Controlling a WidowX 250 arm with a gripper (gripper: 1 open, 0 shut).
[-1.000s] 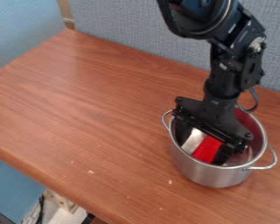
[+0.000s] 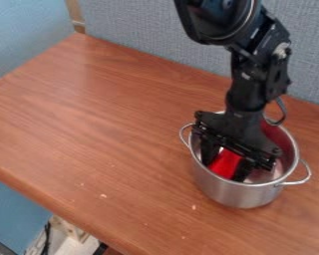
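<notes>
A black robot gripper [image 2: 239,147] reaches down from the top right into a silver two-handled pot [image 2: 239,195] on the right part of the wooden table. A red object [image 2: 225,164] lies inside the pot, just below and partly behind the gripper's fingers. The fingertips are hard to make out against the pot's interior, so whether they hold the red object cannot be seen.
The wooden table [image 2: 89,120] is bare to the left and front of the pot. A grey padded wall stands behind, with a blue surface beyond the table's left edge.
The gripper has shifted slightly left over the pot. A white part of the object that showed beside the red one second ago is now mostly hidden.
</notes>
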